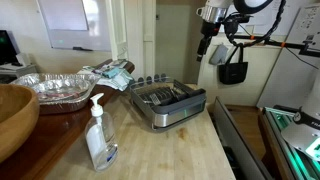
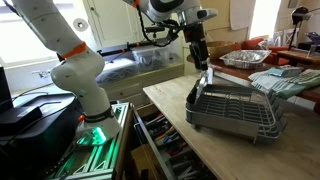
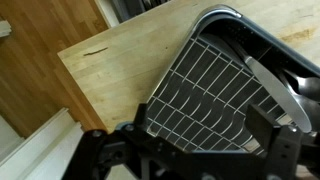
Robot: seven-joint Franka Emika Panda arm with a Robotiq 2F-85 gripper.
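My gripper stands open above the dish rack, its fingers apart with nothing between them. In the wrist view the grey wire rack [image 3: 182,62] lies under the fingers. A black utensil compartment on its right side holds a long pale utensil [image 3: 280,92] and some shiny metal ones. The same rack [image 1: 178,115] sits on the wooden counter in the first exterior view, and the gripper hangs clearly higher than it. The second exterior view shows the rack [image 2: 232,127] mostly bare inside.
A clear pump bottle [image 1: 101,138] stands on the counter near a brown bowl [image 1: 18,118]. A foil tray [image 1: 58,88] and folded cloths [image 1: 116,75] lie farther back. Below the counter edge, a drawer [image 2: 168,153] is open with items inside. Bare counter [image 1: 175,155] extends in front of the rack.
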